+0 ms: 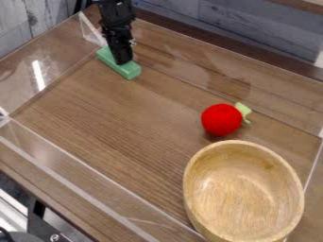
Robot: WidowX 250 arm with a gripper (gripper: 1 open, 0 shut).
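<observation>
My black gripper [119,47] reaches down from the top to a green rectangular block [119,68] lying on the wooden table [101,132] at the upper left. The fingertips are at or just over the block's upper end; whether they touch it, and how far apart they are, is too small to tell.
A red tomato [221,120] with a green top sits at the right. A large pale wooden bowl [243,161] stands at the lower right. The centre and lower left of the table are clear. A raised edge runs along the back.
</observation>
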